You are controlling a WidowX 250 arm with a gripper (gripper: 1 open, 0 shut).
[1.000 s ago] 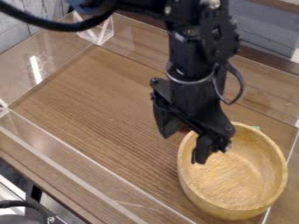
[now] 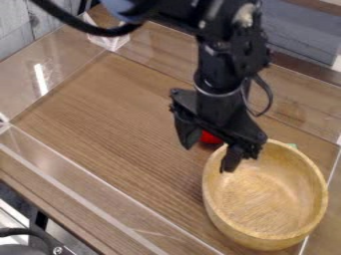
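Note:
My black gripper (image 2: 210, 137) hangs over the wooden table, open, its two fingers spread at the upper left edge of a large yellow bowl (image 2: 264, 205). A red object (image 2: 208, 137) lies behind the gripper, mostly hidden by it; I cannot tell whether it sits between the fingers. The bowl is empty as far as it shows.
The left and middle of the wooden table (image 2: 100, 129) are clear. A small green item shows behind the bowl's right rim, largely hidden. Raised edges border the table at the back and left.
My gripper has moved back, away from the bowl's middle, and turned somewhat, so its fingers now sit nearer the red object. The bowl has not visibly moved.

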